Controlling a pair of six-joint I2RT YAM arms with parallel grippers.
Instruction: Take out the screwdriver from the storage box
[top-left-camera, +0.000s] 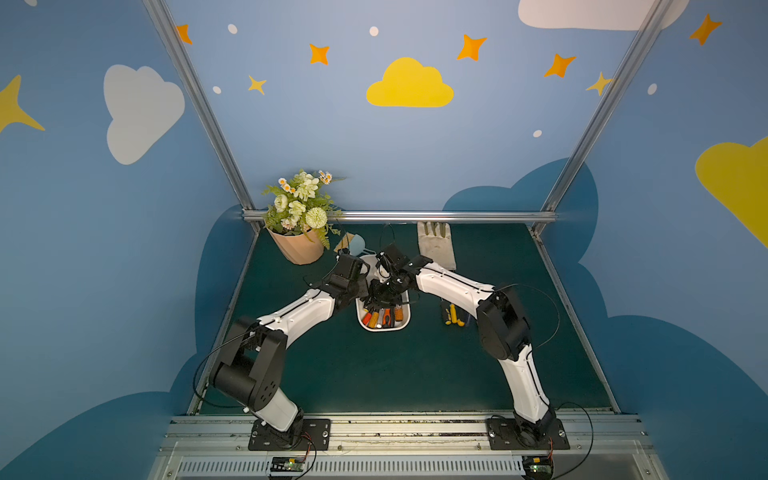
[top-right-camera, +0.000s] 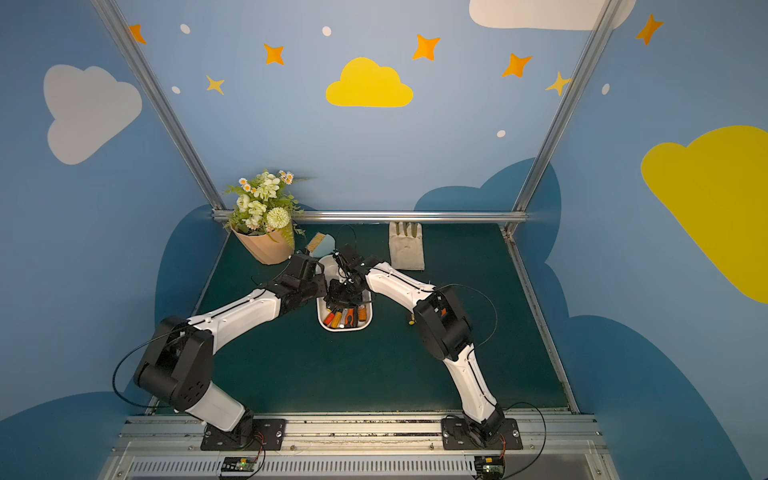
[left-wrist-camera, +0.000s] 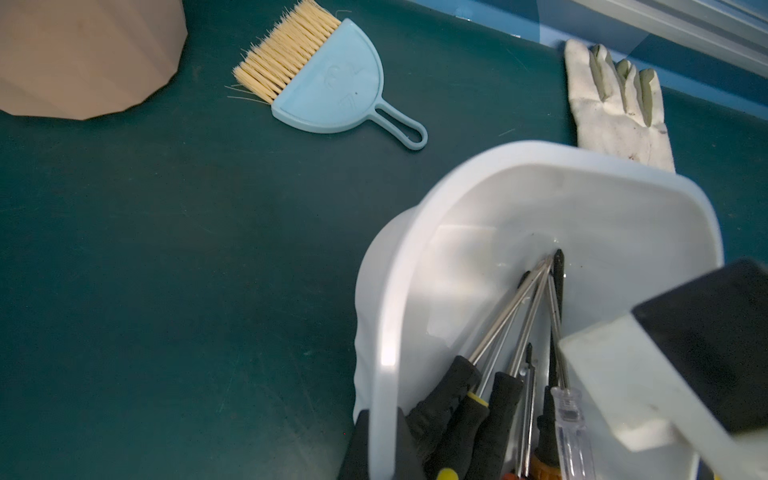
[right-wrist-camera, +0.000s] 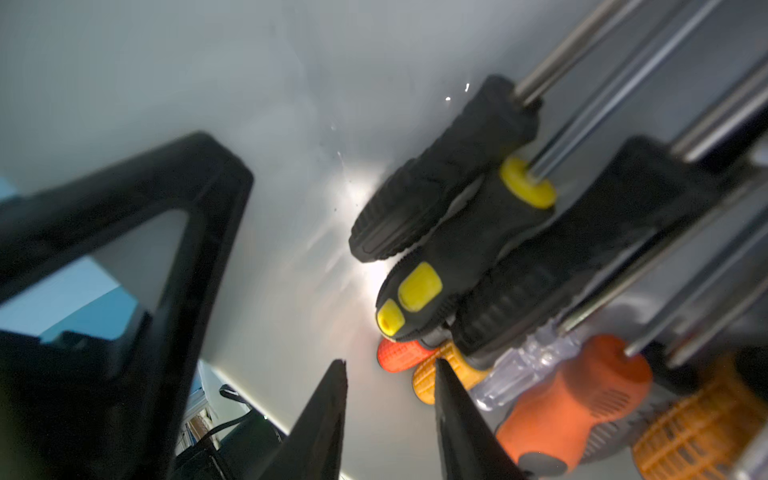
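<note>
The white storage box (top-left-camera: 409, 317) holds several screwdrivers, their handles crowded at the near end. Its left wall stands between the dark fingers of my left gripper, which is shut on the rim. Inside the box, my right gripper is part open, with nothing held between its fingertips. Close by in the right wrist view lie black-handled screwdrivers, one with yellow marks (right-wrist-camera: 472, 248), and a ribbed black one (right-wrist-camera: 448, 172). Orange handles, including an orange screwdriver (right-wrist-camera: 572, 404), and a clear handle (right-wrist-camera: 520, 372) sit lower. Which screwdriver my right gripper is to take out cannot be told.
A blue dustpan with a brush (left-wrist-camera: 340, 80) lies behind the box, beside a flower pot (top-left-camera: 296, 245). A work glove (top-left-camera: 437, 246) rests at the back. Yellow-and-black tools (top-left-camera: 453, 313) lie right of the box, partly under my right arm. The front of the table is clear.
</note>
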